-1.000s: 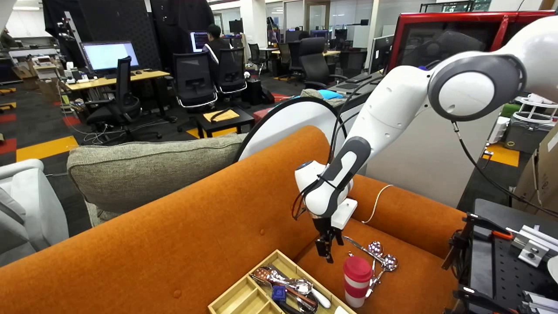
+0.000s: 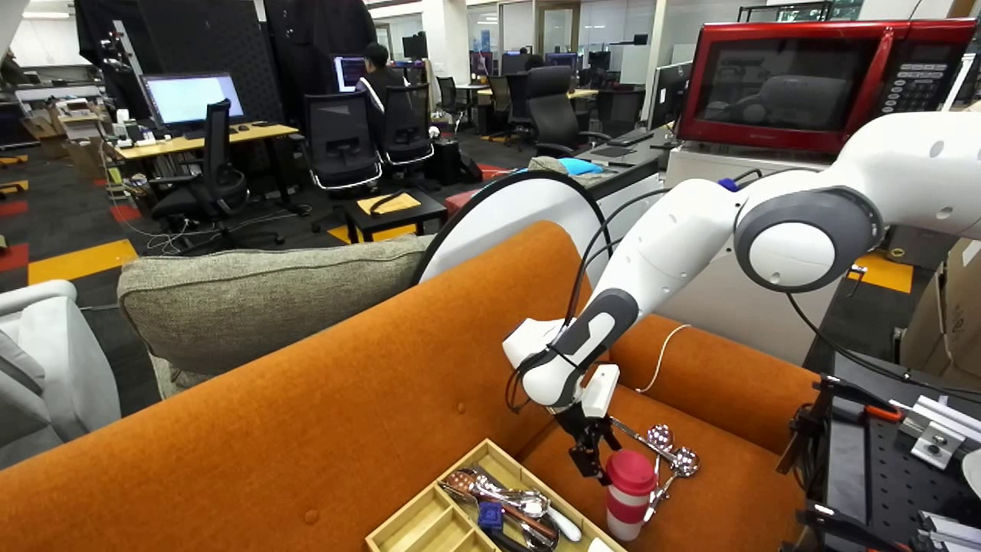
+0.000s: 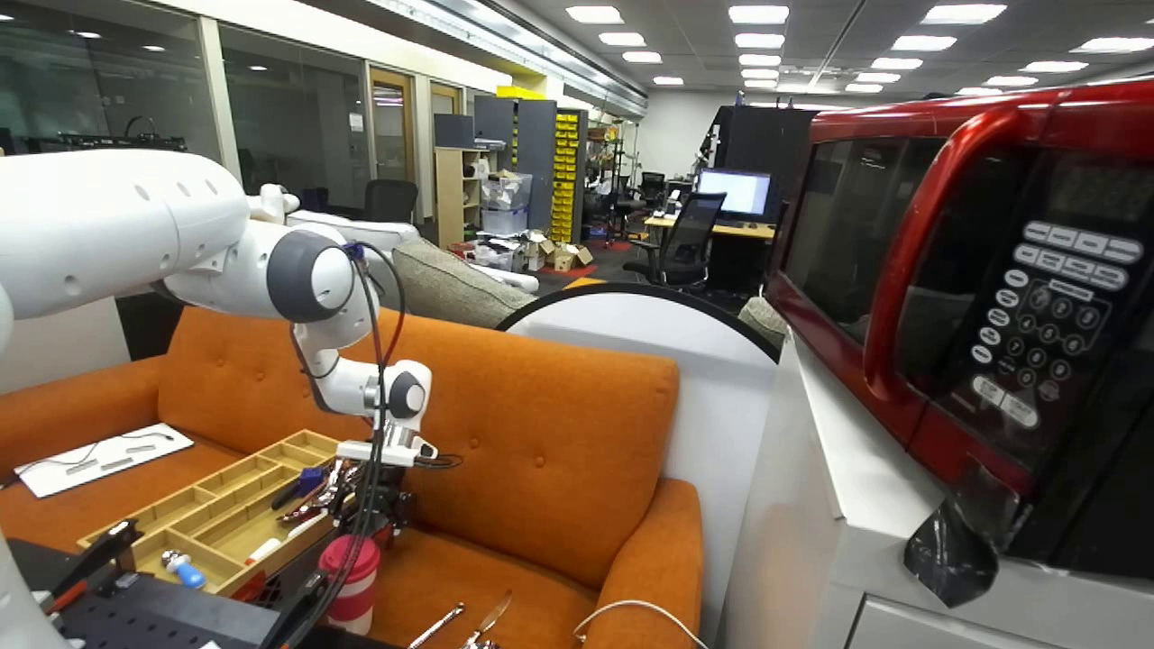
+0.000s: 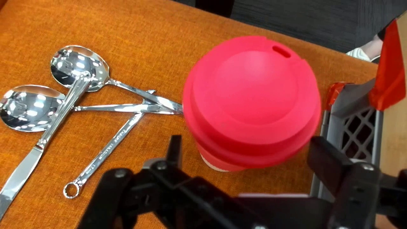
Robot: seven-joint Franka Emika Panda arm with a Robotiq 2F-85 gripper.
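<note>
A white cup with a red lid and red band [image 2: 629, 494] stands upright on the orange couch seat. In the wrist view its red lid [image 4: 253, 91] fills the middle. My gripper is open, its two black fingers spread wide, one to each side of the cup's near edge. Bare couch fabric shows between the left finger and the cup; whether the right finger touches it I cannot tell. In the second exterior view the cup [image 3: 352, 584] is partly covered by cables, and the gripper is just behind it.
Shiny ladles [image 4: 80, 68], a knife [image 4: 21, 175] and a wrench [image 4: 108, 149] lie beside the cup. A wooden divided tray [image 3: 200, 492] holding utensils stands on the other side. A grey basket [image 4: 375, 133] edges close to the cup. Past the utensils the seat is clear.
The arm has come down and forward, bringing the gripper from behind the cup to close beside its lid. The cup and utensils appear to be in the same places.
</note>
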